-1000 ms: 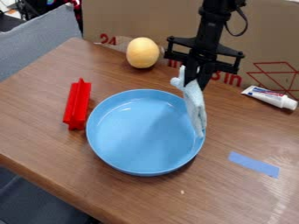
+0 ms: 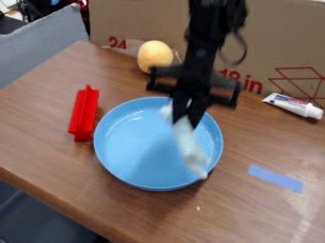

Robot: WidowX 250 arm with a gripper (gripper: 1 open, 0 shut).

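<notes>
A light blue plate (image 2: 127, 147) rests on the wooden table. My black gripper (image 2: 181, 112) is over the plate's upper right part, pointing down, with a white, blurred, elongated thing (image 2: 189, 146) hanging from between its fingers over the plate. The gripper looks shut on it. Whether the white thing touches the plate's surface cannot be told.
A red block (image 2: 84, 114) lies left of the plate. A yellow round object (image 2: 154, 55) and a toothpaste tube (image 2: 294, 104) are toward the back, before a cardboard panel (image 2: 273, 66). Blue tape (image 2: 276, 178) is at right. The table's front left edge drops away.
My gripper has moved left and down over the plate, carrying the white thing with it from the plate's right edge further over its interior.
</notes>
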